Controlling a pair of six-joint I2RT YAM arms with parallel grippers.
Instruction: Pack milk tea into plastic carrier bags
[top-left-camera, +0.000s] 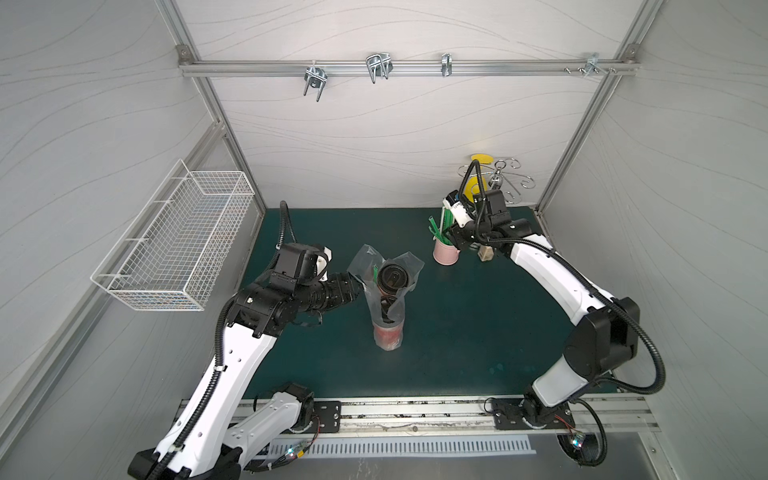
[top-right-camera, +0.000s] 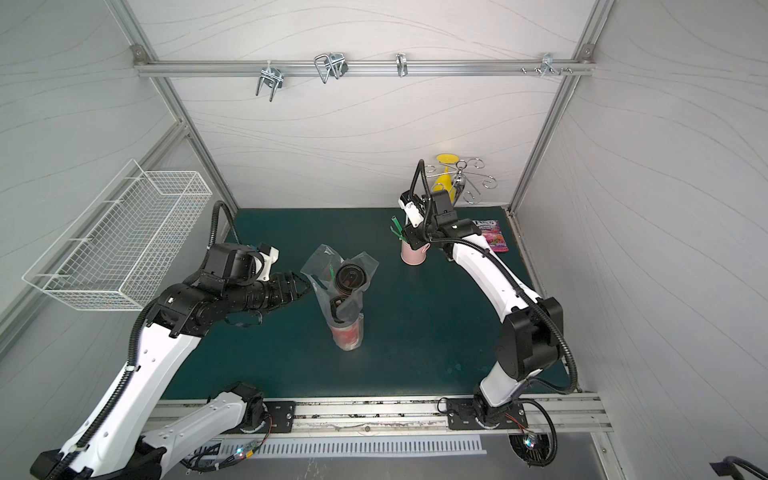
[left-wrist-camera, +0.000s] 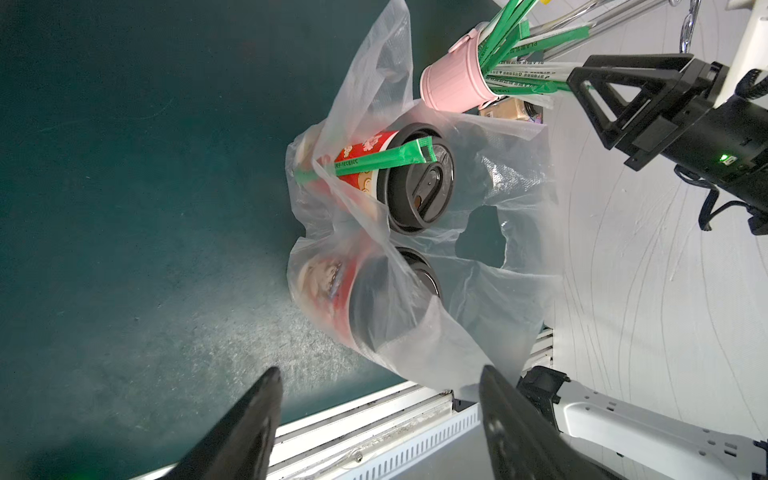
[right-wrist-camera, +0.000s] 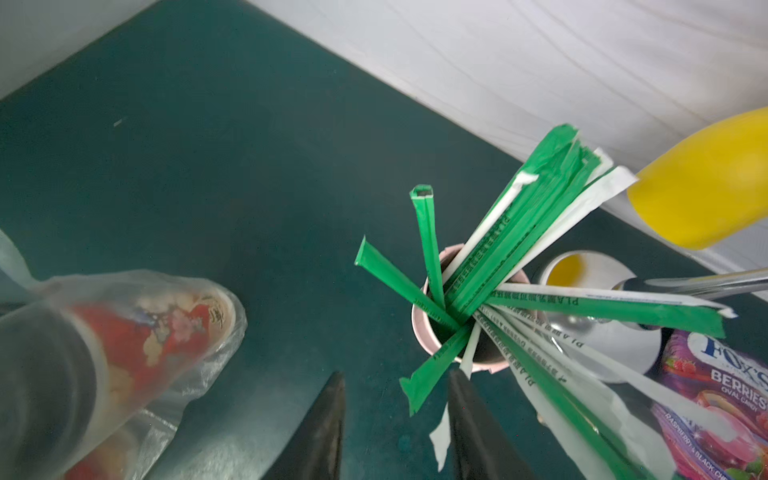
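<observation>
A translucent plastic carrier bag stands upright mid-table with its mouth spread. Inside, two red milk tea cups with black lids, the far cup and the near cup, sit side by side. A green-wrapped straw lies against the far cup. My left gripper is open at the bag's left; one finger overlaps the bag's lower corner in the left wrist view, contact unclear. Over the pink bucket of wrapped straws, my right gripper stands open, with no straw clearly between its fingers.
Behind the bucket are a yellow object, a wire stand and a candy packet. A white wire basket hangs on the left wall. Right of the bag, the table is clear.
</observation>
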